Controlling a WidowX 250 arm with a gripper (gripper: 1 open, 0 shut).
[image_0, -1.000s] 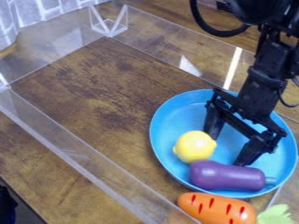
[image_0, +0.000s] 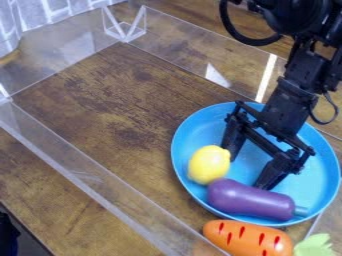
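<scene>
The black robot gripper (image_0: 258, 150) reaches down from the upper right into the blue bowl (image_0: 315, 175), its fingers just right of a yellow toy (image_0: 209, 164). Whether anything is between the fingers is unclear. A purple eggplant toy (image_0: 251, 200) lies across the front of the bowl.
An orange carrot toy (image_0: 245, 236) with a pale green top lies outside the bowl at the bottom. Clear plastic walls border the wooden surface (image_0: 94, 105), whose left and middle are empty.
The gripper has shifted slightly left, and the yellow toy sits a little further left in the bowl than before.
</scene>
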